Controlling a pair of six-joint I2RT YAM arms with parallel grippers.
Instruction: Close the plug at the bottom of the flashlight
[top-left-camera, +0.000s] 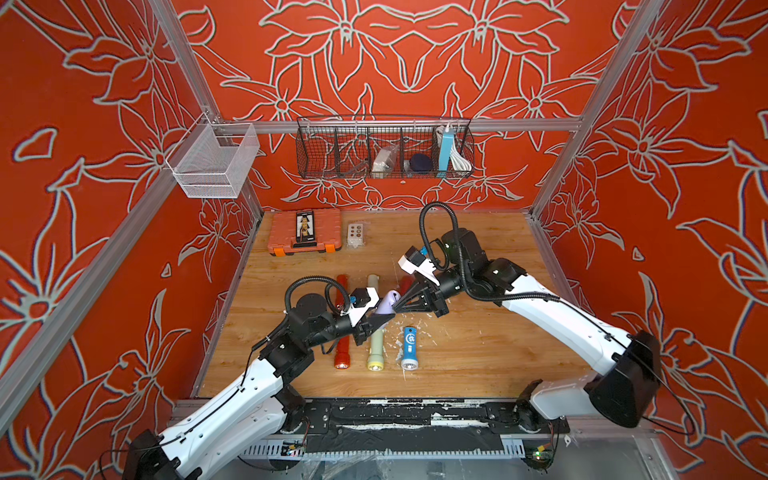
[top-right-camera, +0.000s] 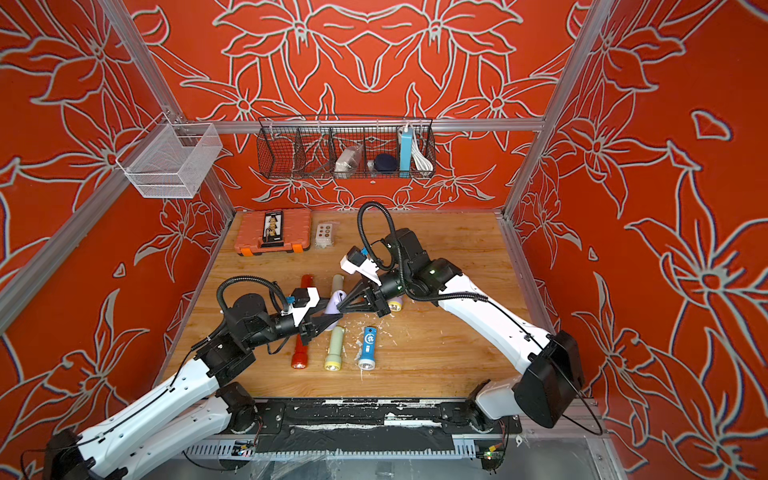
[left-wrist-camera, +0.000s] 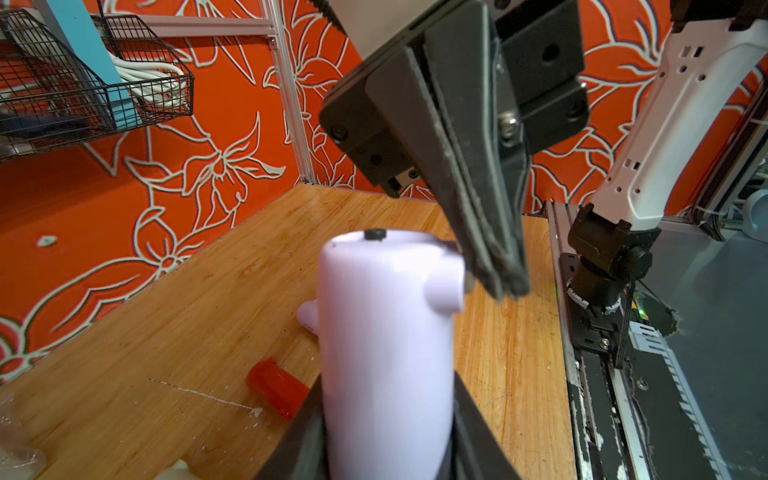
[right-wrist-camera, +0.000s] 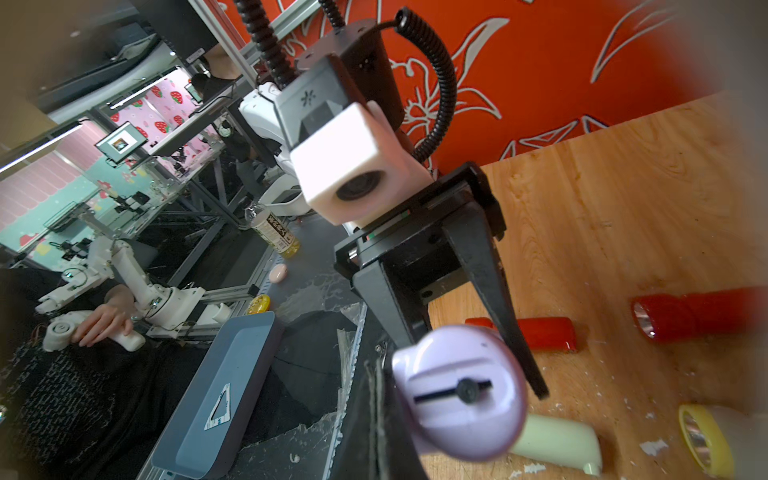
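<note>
A lilac flashlight (left-wrist-camera: 384, 352) is held upright above the table, my left gripper (top-left-camera: 381, 313) shut on it. Its end cap (right-wrist-camera: 460, 364) faces up, with a small dark tab in a slot and a lilac plug (left-wrist-camera: 444, 284) at the rim on one side. My right gripper (top-right-camera: 342, 305) is shut with nothing between its fingers. In the left wrist view its fingertips are just beside that plug, at the cap's edge; I cannot tell whether they touch it.
Below lie a red flashlight (top-left-camera: 342, 356), a pale green one (top-left-camera: 376, 352) and a blue one (top-left-camera: 409, 348). An orange case (top-left-camera: 280, 232) sits at the back left. The table's right part is clear.
</note>
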